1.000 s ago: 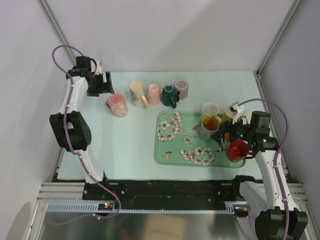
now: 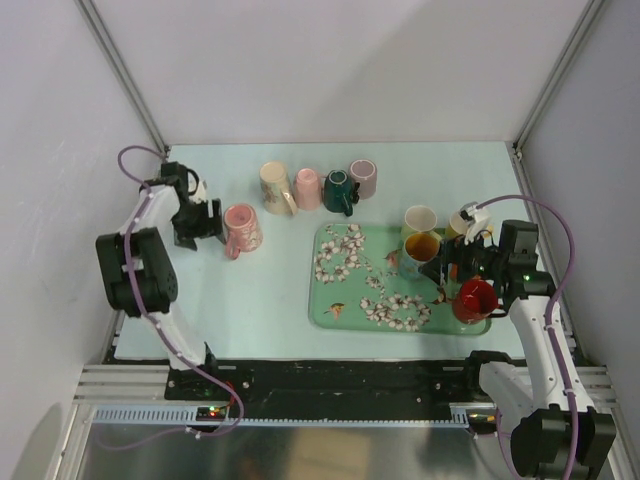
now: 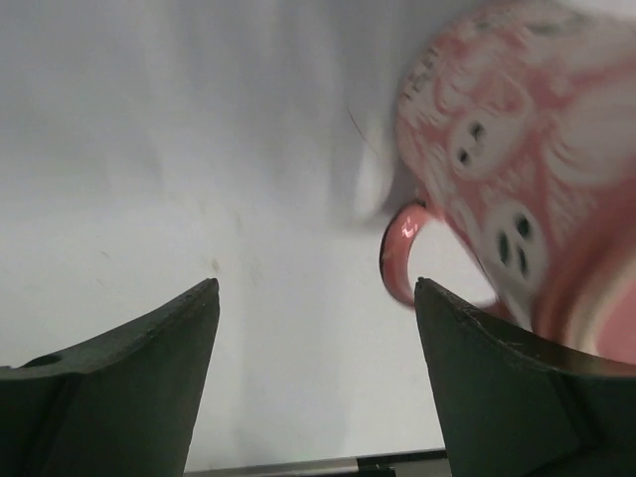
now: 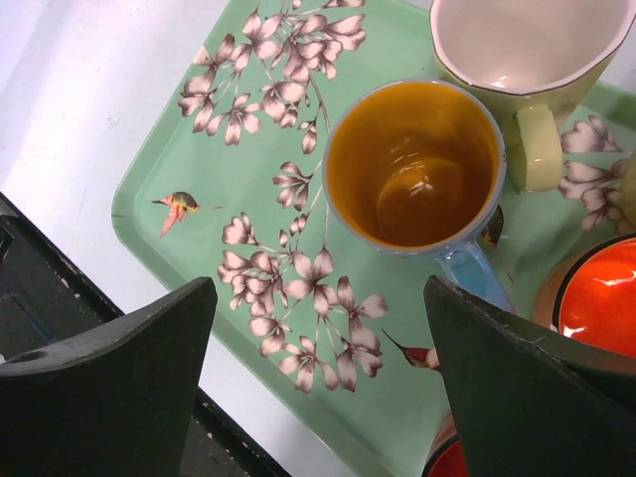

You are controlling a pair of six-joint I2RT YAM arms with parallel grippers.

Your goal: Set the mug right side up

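Observation:
A pink patterned mug [image 2: 243, 226] stands at the left of the table, its handle now toward the front; in the left wrist view its body [image 3: 487, 149] fills the upper right, handle low. My left gripper [image 2: 210, 220] is open just left of it [image 3: 316, 333], nothing between the fingers. My right gripper [image 2: 445, 260] is open over the green tray [image 2: 340, 310], above a blue mug with amber inside [image 4: 412, 169] [image 4: 316, 338].
A cream mug [image 2: 275, 188], a pink mug [image 2: 308, 190], a dark green mug [image 2: 337, 190] and a mauve mug [image 2: 364, 176] line the back. Red and cream mugs crowd the tray's right side. The left front of the table is clear.
My left gripper has come forward from the back left. The pink patterned mug has shifted slightly right and forward, its handle swung from the left to the front. The right arm is still.

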